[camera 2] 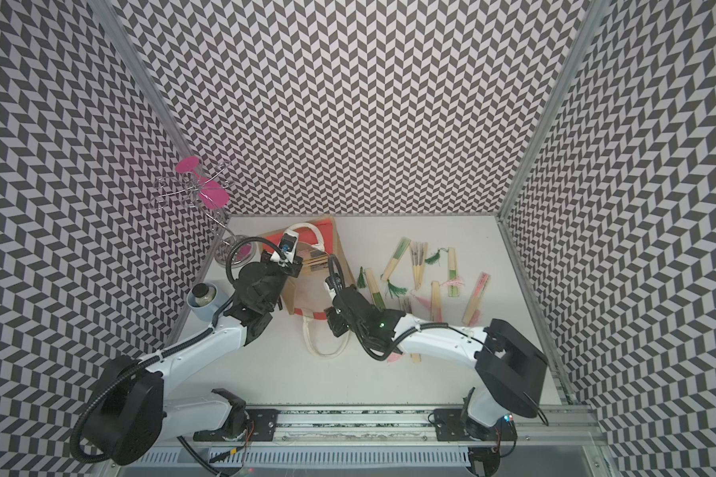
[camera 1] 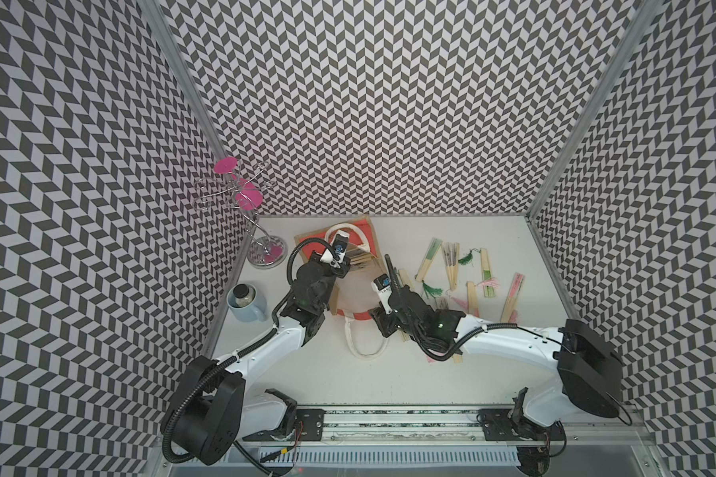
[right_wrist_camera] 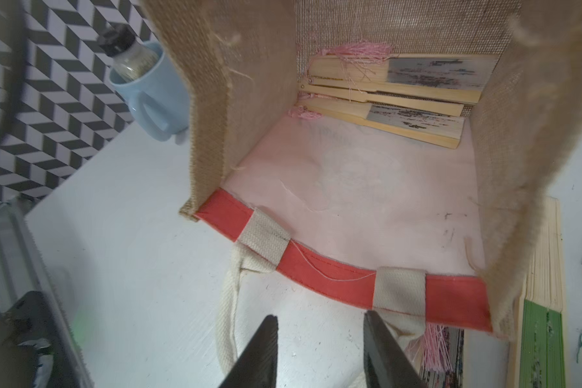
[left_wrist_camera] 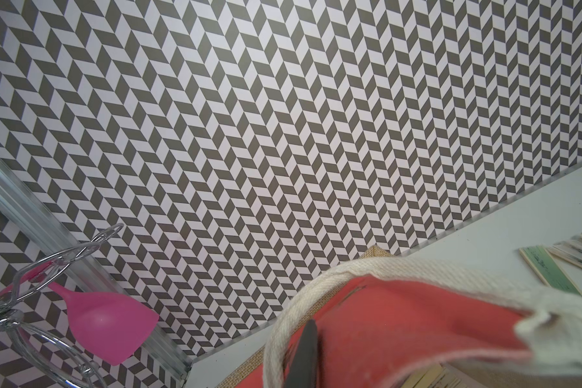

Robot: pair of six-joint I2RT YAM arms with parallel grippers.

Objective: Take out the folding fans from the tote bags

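The burlap tote bag (right_wrist_camera: 213, 97) with red trim lies open toward me; several folding fans (right_wrist_camera: 420, 77) with pink tassels rest deep inside it. My left gripper (camera 1: 340, 266) is at the bag's upper part beside a white handle (left_wrist_camera: 433, 271), shut; only one dark finger shows in the left wrist view, and whether it pinches cloth is hidden. My right gripper stands open before the bag's mouth, nothing between its fingers. More folding fans (camera 2: 452, 270) lie loose on the table to the right.
A blue mug (camera 1: 248, 306) with a bottle stands at the left edge. A chrome stand (camera 1: 266, 250) with pink utensils is at the back left. The table's front strip and back right corner are mostly clear.
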